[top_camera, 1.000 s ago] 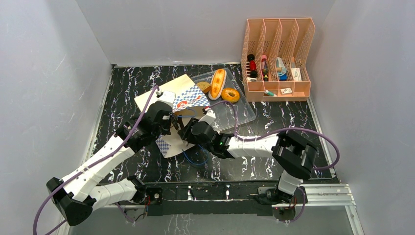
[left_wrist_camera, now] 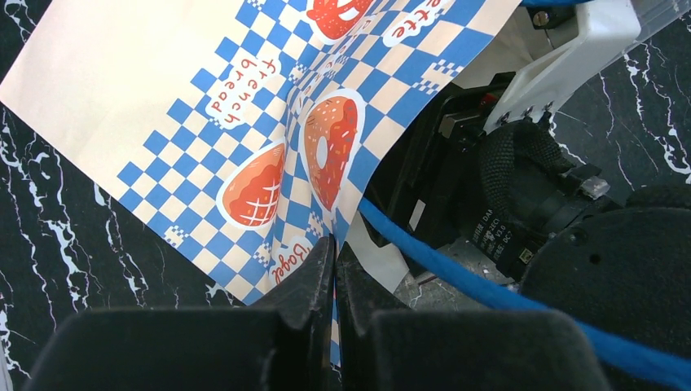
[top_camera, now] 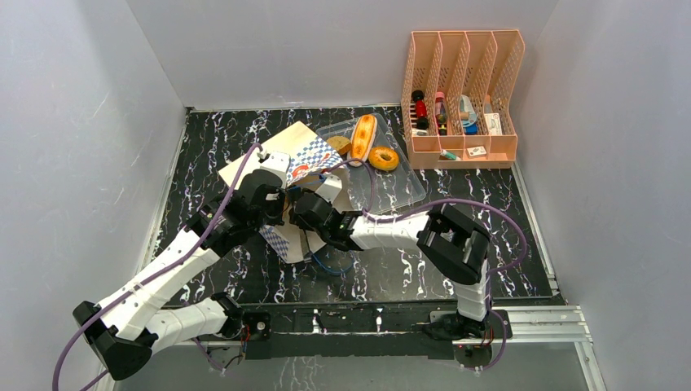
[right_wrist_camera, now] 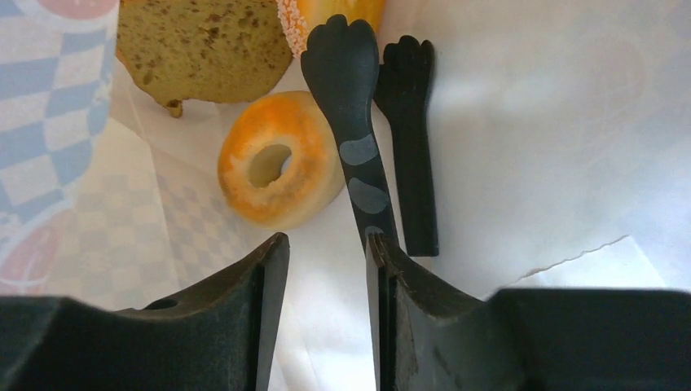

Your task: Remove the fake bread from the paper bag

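My left gripper is shut on the checkered edge of the paper bag (left_wrist_camera: 244, 114), a thin fold pinched between its fingertips. In the top view the bag (top_camera: 305, 155) is partly hidden under both arms, and my right gripper reaches into its mouth. Inside, the right wrist view shows a round bagel (right_wrist_camera: 281, 159), a brown bread slice (right_wrist_camera: 204, 49) and part of a yellow loaf (right_wrist_camera: 334, 12) at the top edge. Below the bagel, my right gripper is part open; only white paper shows between its fingers.
Two dark strips with hand-shaped ends, one longer strip (right_wrist_camera: 358, 138) and one shorter strip (right_wrist_camera: 407, 155), lie beside the bagel. A clear tray (top_camera: 395, 191) holds a slice, a long loaf and a bagel. The pink organizer (top_camera: 464, 151) stands at the back right.
My right gripper has moved left and slightly up in the top view, deeper into the bag's mouth. The left arm has stayed nearly still, while the upper bag flap has shifted slightly left.
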